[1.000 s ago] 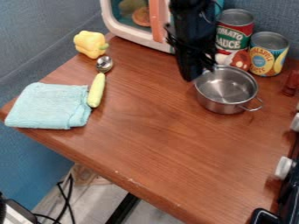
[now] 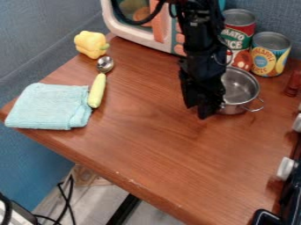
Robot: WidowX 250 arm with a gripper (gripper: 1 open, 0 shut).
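Observation:
My black gripper [image 2: 205, 101] reaches down at the left rim of a steel pot [image 2: 240, 88] on the wooden table [image 2: 141, 158]; its fingers overlap the pot's near-left side, and whether they are open or shut on it is hidden by the dark body.
A light blue cloth [image 2: 49, 107], a yellow-handled spoon [image 2: 97, 91] and a yellow pepper [image 2: 91, 42] lie at left. A toy microwave [image 2: 144, 29], cans [image 2: 269, 53] and a red bottle [image 2: 293, 86] stand at the back. A black appliance edges the right. The middle front is clear.
My gripper has moved down from above and behind the pot to its left rim, now covering more of the pot's left side.

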